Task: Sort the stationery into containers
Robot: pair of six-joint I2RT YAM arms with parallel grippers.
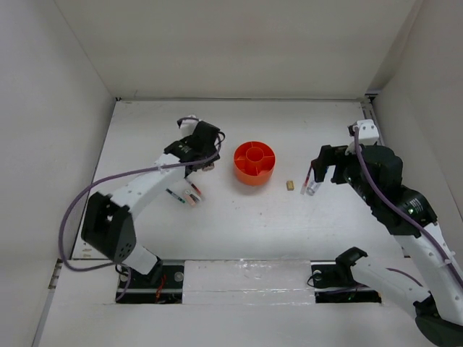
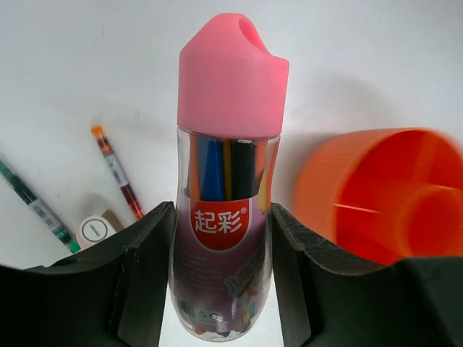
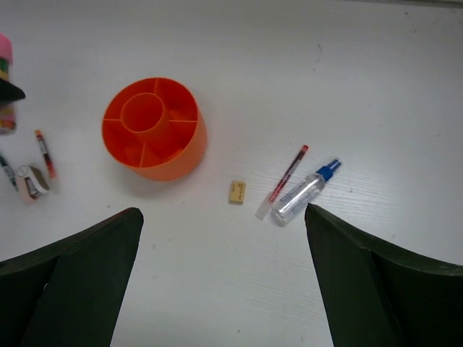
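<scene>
My left gripper is shut on a clear bottle of coloured pencils [image 2: 228,94] with a pink cap, raised left of the orange divided holder [image 1: 253,176]. In the left wrist view a green marker [image 2: 35,202], an orange-capped pen [image 2: 117,172] and a small whitish-beige item [image 2: 96,228] lie below. My right gripper stands open over the right side, empty. Beyond it lie a yellow block [image 3: 236,192], a red pen [image 3: 286,175] and a clear bottle with blue cap [image 3: 296,199].
The white table [image 1: 239,224] is clear at the front, back and far right. Walls enclose it at the back and sides.
</scene>
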